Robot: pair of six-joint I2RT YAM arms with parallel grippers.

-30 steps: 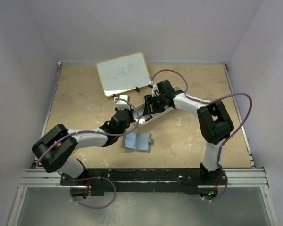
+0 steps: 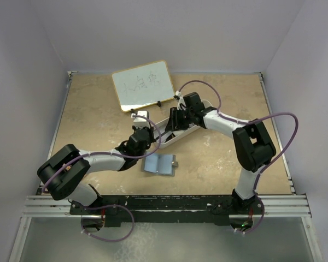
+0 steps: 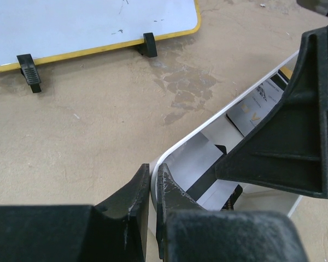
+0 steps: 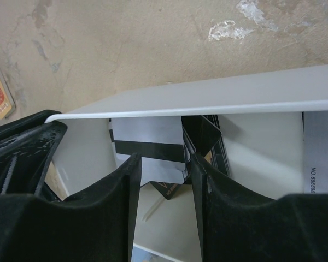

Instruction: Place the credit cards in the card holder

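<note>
My left gripper is shut over the near end wall of a white tray (image 3: 218, 117), the rim running between its fingertips. Inside the tray lie stacked cards, among them a silver card with a black stripe (image 4: 148, 148) and darker cards (image 4: 202, 131) beneath. My right gripper is over the tray, fingertips apart at the striped card. The blue card holder (image 2: 165, 164) lies open on the table just below the tray in the top view.
A whiteboard (image 2: 142, 84) with clips lies behind the tray. The table is clear at the left and at the front right.
My right arm has shifted slightly to the right in the top view. My left arm and the tray look unchanged.
</note>
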